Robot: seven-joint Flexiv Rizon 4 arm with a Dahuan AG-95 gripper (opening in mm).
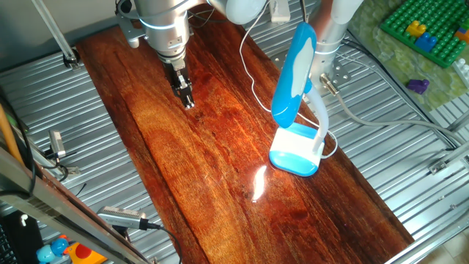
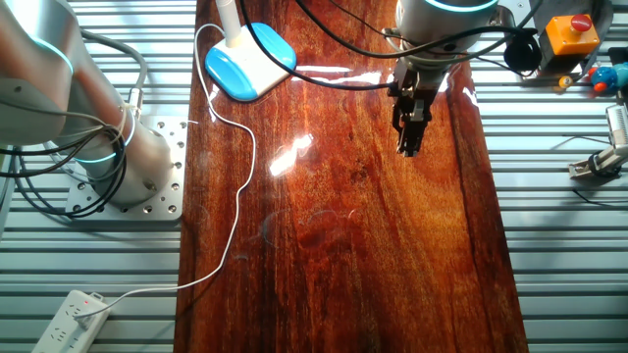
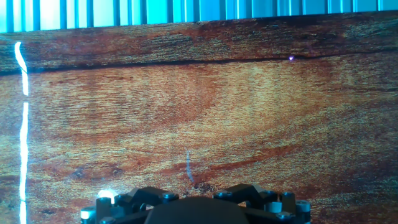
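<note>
Nothing loose lies on the bare wood near the gripper. My gripper [image 1: 188,105] points down over the dark reddish wooden table [image 1: 212,176], near one long edge. In the second exterior view the gripper [image 2: 408,151] hangs over the wood on the side away from the lamp. Only dark linkage parts show along the bottom of the wrist view, with the wood grain [image 3: 199,112] beyond them. The space between the fingertips is hidden there and too small to judge outside, so I cannot tell whether the fingers are open or shut.
A blue and white desk lamp [image 1: 294,150] stands on the table, its white cable [image 2: 238,196] trailing across the wood to a power strip [image 2: 71,324]. Off the table are a green block plate [image 1: 429,33] and an emergency stop box [image 2: 569,44]. Much of the tabletop is clear.
</note>
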